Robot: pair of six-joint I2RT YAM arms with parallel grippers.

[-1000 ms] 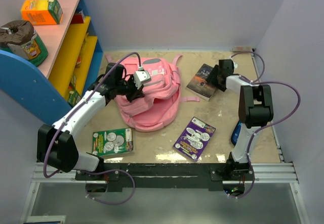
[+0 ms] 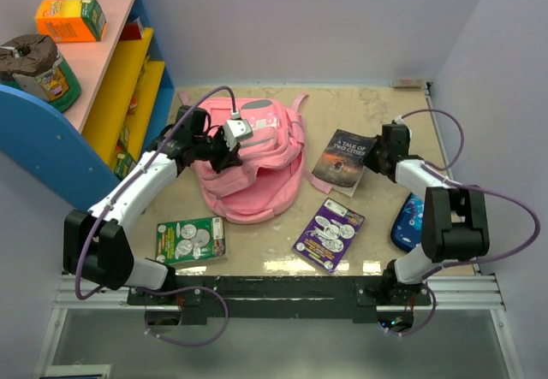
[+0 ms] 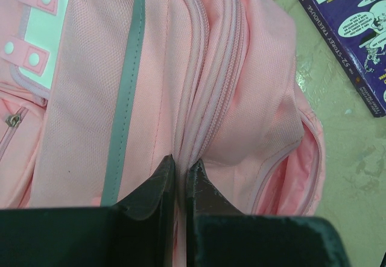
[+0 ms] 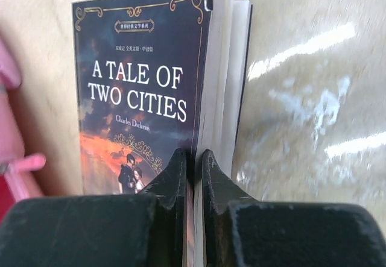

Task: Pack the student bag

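In the top view the pink backpack (image 2: 253,199) lies open at centre-left, with my left gripper (image 2: 221,161) shut on its zippered rim, as the left wrist view (image 3: 181,161) shows. The book A Tale of Two Cities (image 2: 341,163) lies right of the bag; my right gripper (image 2: 370,158) is shut on its right edge, seen at the page block in the right wrist view (image 4: 193,158). A purple book (image 2: 328,233) lies front centre, a green book (image 2: 190,240) front left.
A blue pouch (image 2: 408,222) lies at the right beside my right arm. A shelf unit (image 2: 47,139) with boxes stands at the left, and a wall bounds the right. Bare table shows behind the Dickens book.
My right arm has moved toward the front, and the Dickens book in its gripper has shifted forward and slightly left. The left arm and backpack have stayed put.
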